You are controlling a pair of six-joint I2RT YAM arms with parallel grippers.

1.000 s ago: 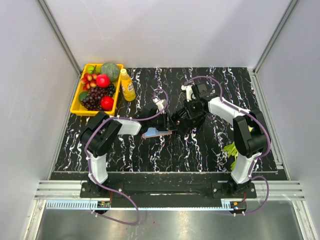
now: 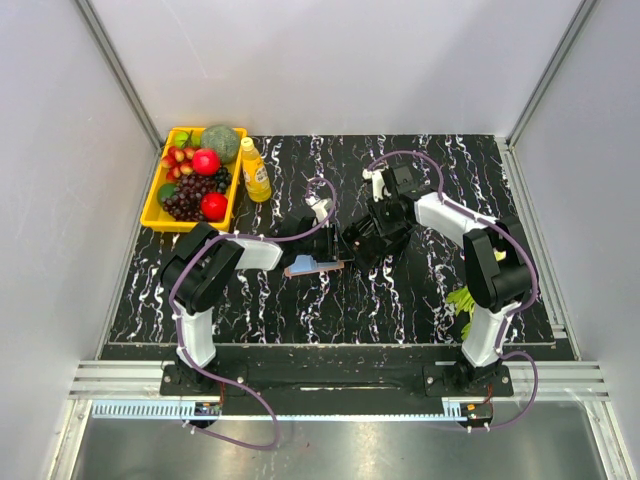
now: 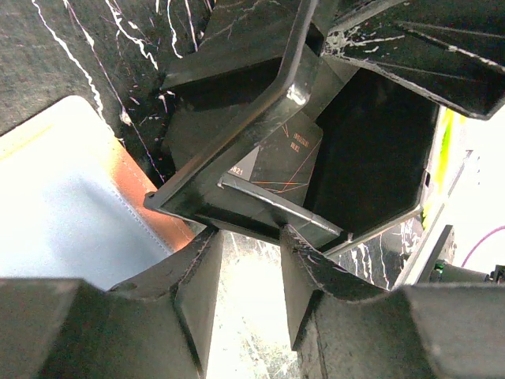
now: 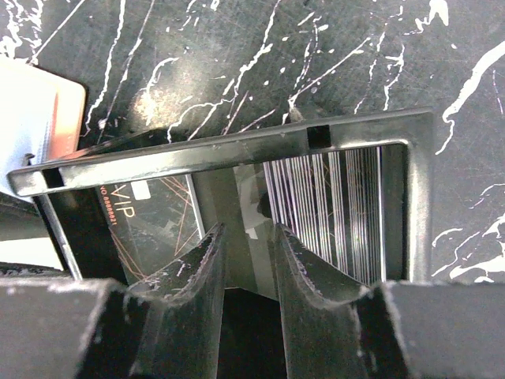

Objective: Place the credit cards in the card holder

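The black card holder lies tilted between my two grippers, with dark cards inside: a card with red lines, and a VIP card beside striped slots in the right wrist view. My left gripper is at the holder's lower edge, fingers slightly apart; whether anything is between them is unclear. My right gripper stands open above the holder's compartment. A blue card pack with an orange edge lies under my left arm.
A yellow fruit basket and a juice bottle stand at the back left. Green produce lies at the right behind my right arm. The front middle of the marble mat is clear.
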